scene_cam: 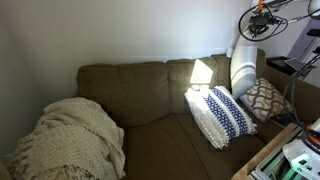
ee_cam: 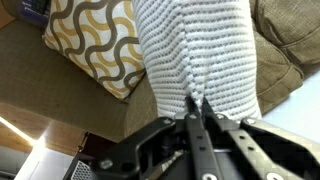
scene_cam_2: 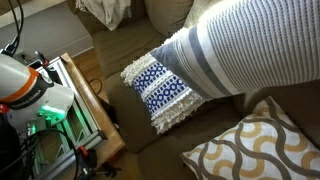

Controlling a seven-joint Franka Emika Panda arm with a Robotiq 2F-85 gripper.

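A white and grey ribbed pillow (scene_cam: 243, 68) hangs from my gripper above the right end of the couch. Seen from the wrist, the pillow's pale knit fabric (ee_cam: 197, 50) is pinched into a fold, and my gripper is shut on it. In exterior view 2 the same pillow (scene_cam_2: 255, 45) looms large across the upper right, with a dark grey stripe near one end; the gripper is out of that view.
On the brown couch (scene_cam: 150, 95) lie a blue and white fringed pillow (scene_cam: 220, 115) and a yellow-grey patterned pillow (scene_cam: 263, 100). A cream knit blanket (scene_cam: 70, 140) covers the left end. The couch's middle is clear.
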